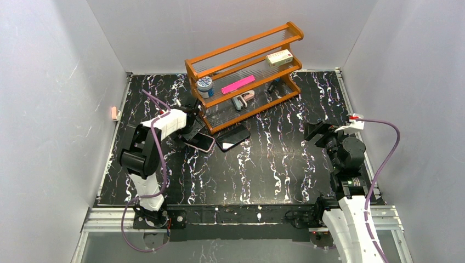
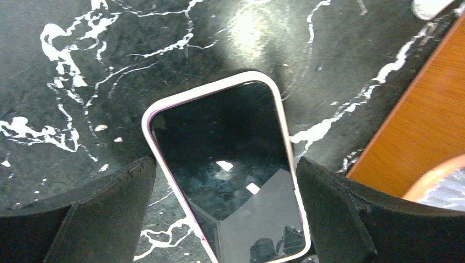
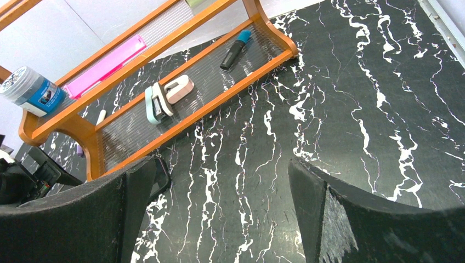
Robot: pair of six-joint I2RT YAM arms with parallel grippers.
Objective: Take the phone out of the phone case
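A phone in a pale pink case (image 1: 200,142) lies on the marble table, left of a second dark phone (image 1: 232,137). My left gripper hovers over the pink-rimmed phone (image 2: 219,137), open, its fingertips at either long side near the case rim; whether they touch it I cannot tell. My right gripper (image 1: 312,131) stands open at the right of the table, with nothing between its fingers.
An orange wooden shelf (image 1: 242,55) holds a jar, a pink strip, a box, a stapler and a marker, just beyond the phones. The table's right and front middle (image 1: 274,170) are clear.
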